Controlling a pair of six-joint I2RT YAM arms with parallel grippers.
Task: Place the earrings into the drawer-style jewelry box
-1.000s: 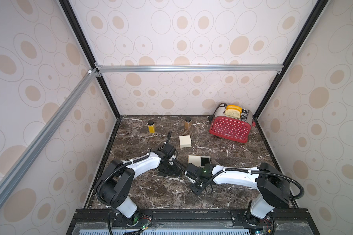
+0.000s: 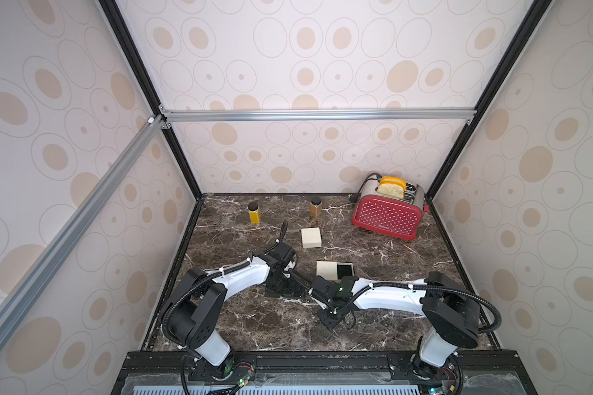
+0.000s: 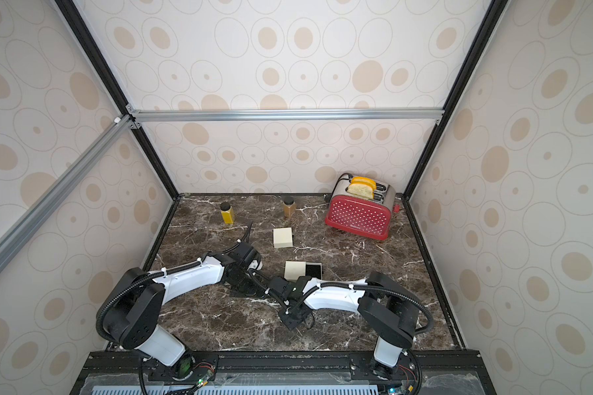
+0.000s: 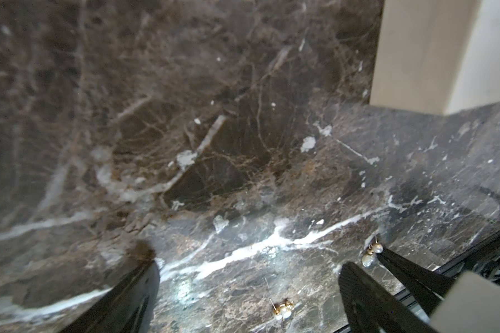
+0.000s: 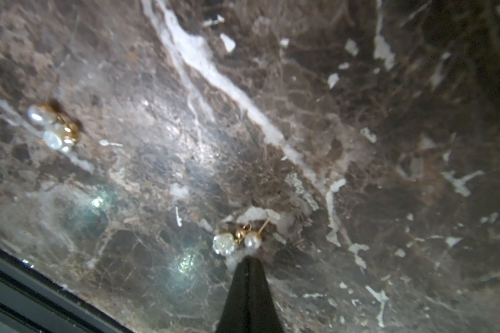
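Note:
Two pearl earrings lie on the marble table. One earring (image 5: pixel 237 239) is right at the tip of my right gripper, which is shut with nothing visible between its fingers; whether they touch is hard to tell. The other earring (image 5: pixel 54 128) lies apart at the left of the right wrist view and low in the left wrist view. My left gripper stands open and empty, its fingers spread wide. The white jewelry box (image 2: pixel 326 269) sits beyond the right gripper, its dark-lined drawer (image 2: pixel 344 270) pulled out to the right.
Behind stands another small pale box (image 2: pixel 311 237). A yellow-filled jar (image 2: pixel 254 213), a brown jar (image 2: pixel 315 207) and a red toaster (image 2: pixel 388 214) are at the back. Both forearms are close together near the table's middle. Its front strip is clear.
The right arm has drawn slightly to the left, most visibly at its elbow. The left arm, the boxes and the drawer look unchanged.

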